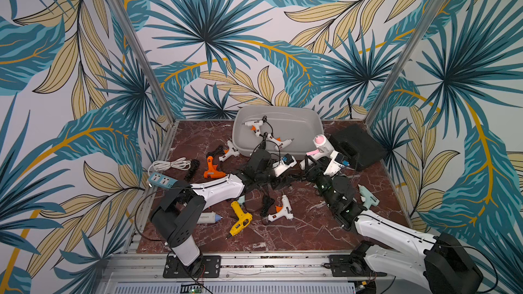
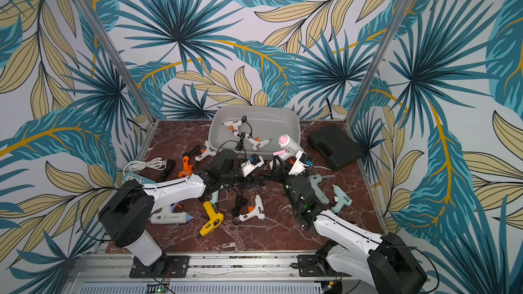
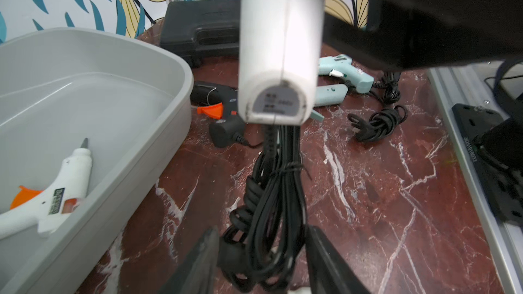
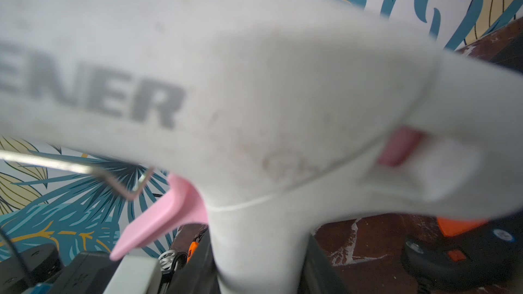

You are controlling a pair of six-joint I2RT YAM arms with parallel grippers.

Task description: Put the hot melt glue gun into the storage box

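The white glue gun with pink trigger is lifted in my right gripper, which is shut on its handle, near the front right of the grey storage box. Its bundled black cord hangs from the handle's base. My left gripper reaches in beside it, with that bundle between its parted fingers; whether they grip it I cannot tell. Two white glue guns lie inside the box.
A black case lies right of the box. Several other glue guns, including orange, yellow and mint ones, a white cable and a power strip crowd the table.
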